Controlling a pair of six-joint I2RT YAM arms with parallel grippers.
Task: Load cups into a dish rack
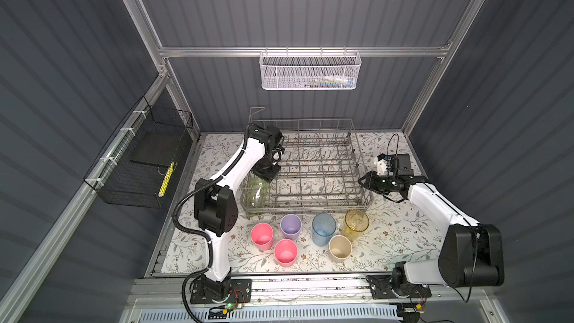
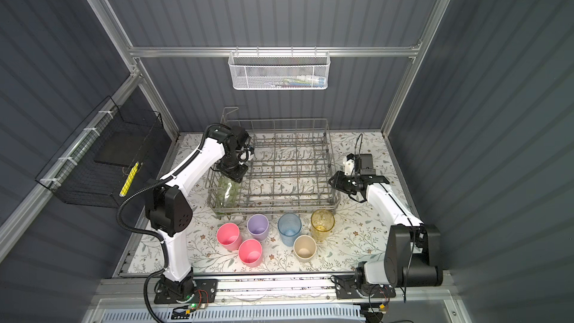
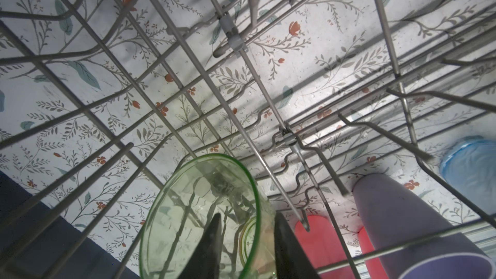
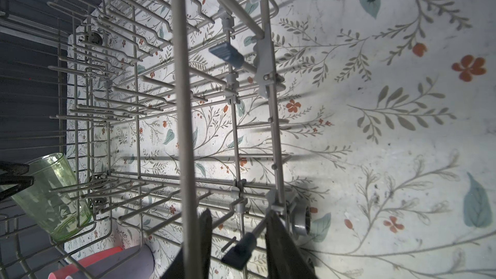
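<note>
A green glass [image 3: 201, 211] leans in the left front corner of the wire dish rack [image 1: 311, 209]. My left gripper is just above it, fingers apart at its rim; whether they touch it cannot be told. At the rack's right side, my right gripper is shut on the rack's wire frame. Outside the front stand two pink cups [image 1: 262, 234], a purple cup [image 1: 290, 225], a blue cup [image 1: 323, 230], an amber cup [image 1: 356, 225] and a beige cup [image 1: 339, 248].
A black wire basket [image 1: 125, 185] hangs on the left wall, a white mesh basket [image 1: 309, 71] on the back wall. Most of the rack is empty. The table at the far right front is clear.
</note>
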